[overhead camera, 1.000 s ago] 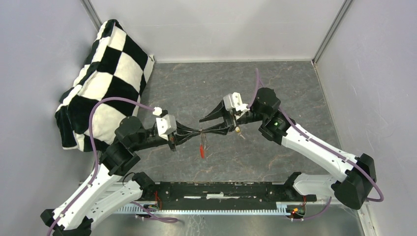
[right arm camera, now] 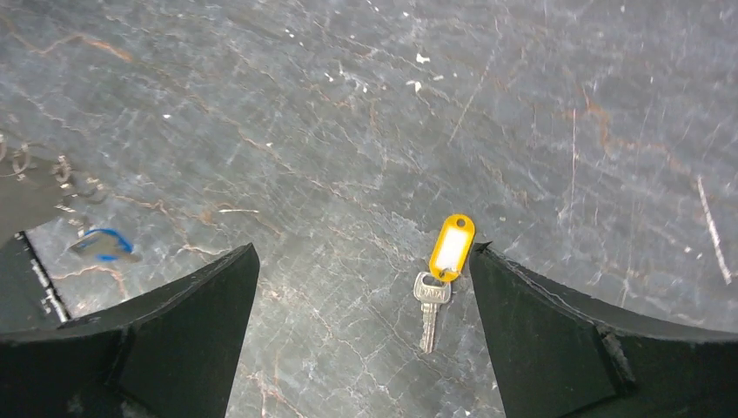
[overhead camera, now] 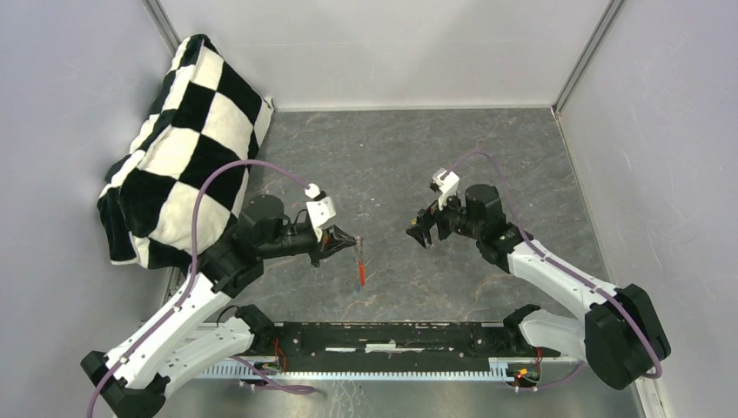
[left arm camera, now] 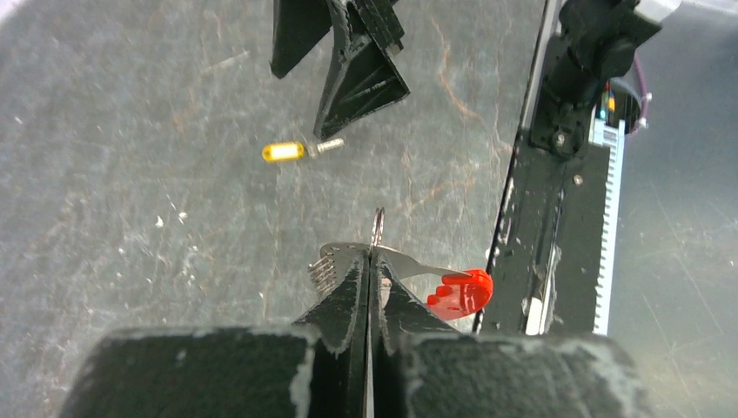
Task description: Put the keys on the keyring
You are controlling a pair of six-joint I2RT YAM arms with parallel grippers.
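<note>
The thin metal keyring [left arm camera: 378,228] stands up between the tips of my left gripper [overhead camera: 357,239], whose fingers are shut on it. Below hang a red-tagged key and other metal parts; a blue-headed key [right arm camera: 103,245] shows at the edge of the right wrist view. Flat on the table lies a loose silver key [right arm camera: 431,305] with a yellow tag [right arm camera: 452,247]. My right gripper is open above the table, its fingers [right arm camera: 187,322] spread and empty, with the loose key in view nearer its right finger.
A black-and-white checkered cushion [overhead camera: 191,148] leans at the far left beside the left arm. The dark grey table [overhead camera: 365,148] is clear behind both grippers. A black rail [overhead camera: 392,335] runs along the front edge.
The right gripper was up against the left gripper's tip; it has drawn away to the right and come over the loose key. The left arm has moved only slightly and keeps the keyring.
</note>
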